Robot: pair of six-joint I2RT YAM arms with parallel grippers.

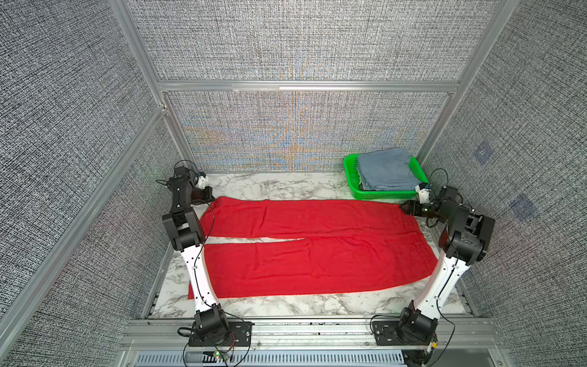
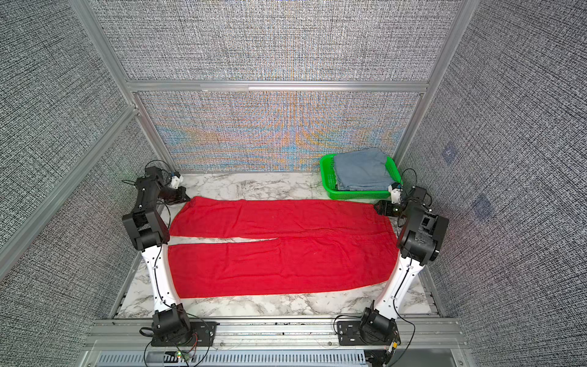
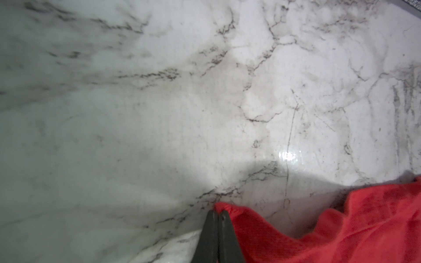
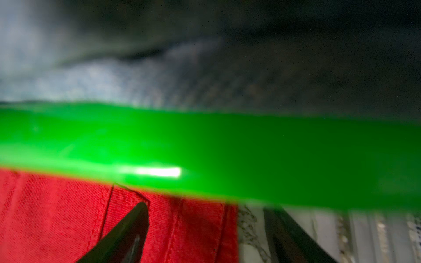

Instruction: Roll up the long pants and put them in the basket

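Observation:
Red long pants (image 1: 318, 263) lie flat across the table, legs toward the left and waist at the right. At the far left corner of the upper leg, my left gripper is shut on the red fabric, pinching the hem's tip. My right gripper stands open over the waist's far corner. In the right wrist view, red pants fabric (image 4: 175, 228) lies between and left of its fingers. The legs are spread apart, with a strip of table showing between them at the left.
Behind the waist stands a green basket (image 1: 349, 174) holding folded blue-grey cloth (image 1: 385, 168). Its rim crosses the right wrist view close to the camera, just above the right fingers. The marble table (image 1: 275, 186) is bare behind the pants, left of the basket.

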